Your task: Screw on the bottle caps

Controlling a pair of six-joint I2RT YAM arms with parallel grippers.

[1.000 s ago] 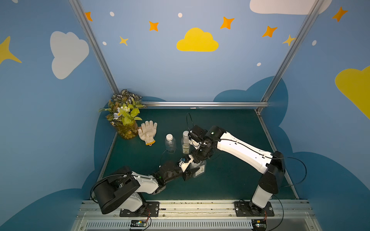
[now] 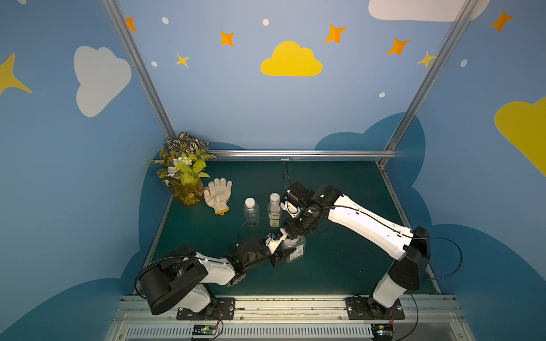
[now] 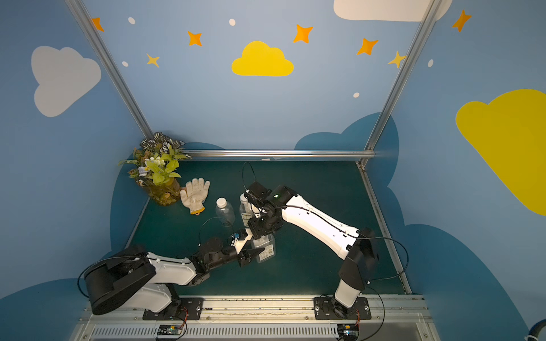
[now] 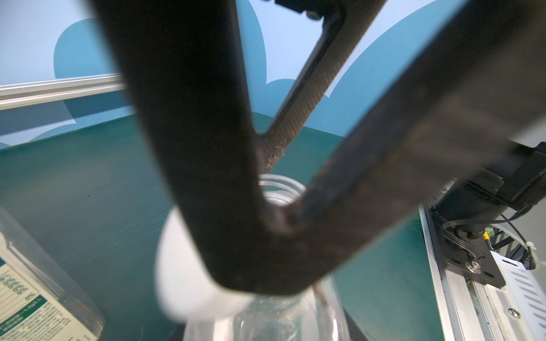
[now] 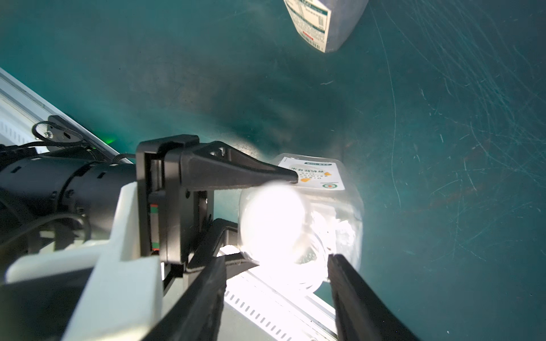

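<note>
A clear bottle with a label stands in front, its threaded mouth (image 4: 281,187) bare in the left wrist view. Around its body my left gripper is shut, one finger on each side. A white bottle cap, blurred, is off the mouth, against the bottle's shoulder on the left gripper's side; in the right wrist view the cap (image 5: 275,221) is a bright blur between the left fingers. Above the bottle my right gripper is open, the cap outside its fingers. Its black fingers (image 4: 227,238) cover much of the left wrist view.
Two capped bottles stand behind: a round one (image 2: 251,213) and a labelled one (image 2: 274,211), the latter close to the right arm. A glove (image 2: 217,196) and a potted plant (image 2: 184,170) lie back left. The right side of the table is clear.
The right arm has shifted slightly right.
</note>
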